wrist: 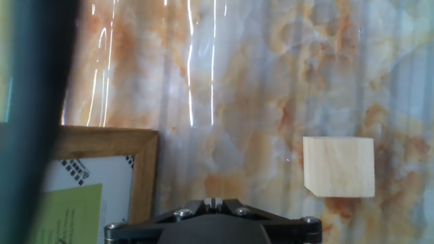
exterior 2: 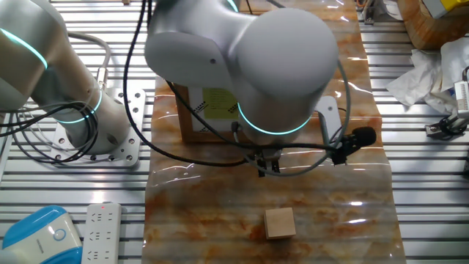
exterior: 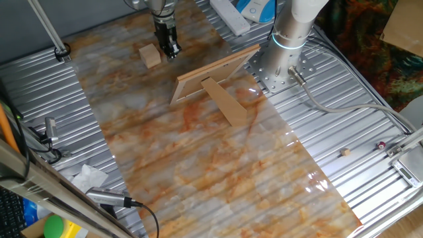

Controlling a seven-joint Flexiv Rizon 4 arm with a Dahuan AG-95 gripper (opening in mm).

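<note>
A pale wooden block [exterior: 150,55] sits on the marbled sheet, apart from my gripper [exterior: 173,51]. In the wrist view the block [wrist: 340,167] lies to the right of my gripper, whose fingertips meet with nothing showing between them. The wooden picture frame [exterior: 218,71] stands tilted on its back leg [exterior: 225,102], close to the gripper. Its front corner [wrist: 144,146] shows at the lower left of the wrist view, with a green note [wrist: 68,213] inside. From the opposite side, the block [exterior 2: 279,223] is clear of the arm, which partly hides the picture frame [exterior 2: 192,121].
A white power strip [exterior 2: 101,233] and a blue-and-white device [exterior 2: 45,236] lie beside the sheet near the arm's base [exterior: 281,66]. Much of the marbled sheet [exterior: 198,172] is free. A cable loops around my wrist, and a dark blurred shape crosses the wrist view's left side.
</note>
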